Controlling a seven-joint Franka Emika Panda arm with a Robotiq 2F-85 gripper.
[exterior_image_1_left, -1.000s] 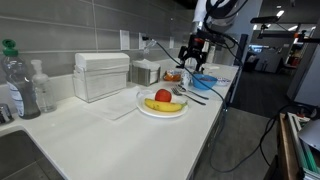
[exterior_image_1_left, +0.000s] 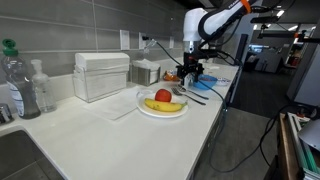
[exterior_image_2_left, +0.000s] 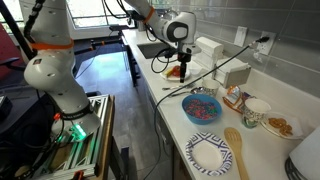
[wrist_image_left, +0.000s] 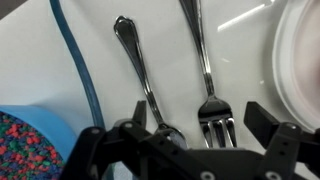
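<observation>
My gripper stands open over the white counter, its black fingers (wrist_image_left: 262, 122) apart with nothing held. In the wrist view, the silver fork (wrist_image_left: 214, 108) shows its tines low in the gap between the fingertips, its handle running up the frame. To its left lies a silver spoon (wrist_image_left: 139, 58); its lower end is partly covered by the left finger. In exterior view 1, the gripper (exterior_image_1_left: 190, 68) is above the cutlery, beyond the plate of fruit. Whether the fingertips touch the counter cannot be told.
A blue bowl (exterior_image_2_left: 202, 107) of coloured bits sits beside the cutlery. The fruit plate (exterior_image_1_left: 176, 112) bears a red fruit (exterior_image_1_left: 163, 95) and a banana (exterior_image_1_left: 163, 105). A patterned plate (exterior_image_2_left: 208, 154) and a wooden spoon (exterior_image_2_left: 236, 145) lie farther along. The counter's front left is clear in exterior view 1.
The arm and gripper have lowered in exterior view 1. The fruit plate and the visible counter items stay in place.
</observation>
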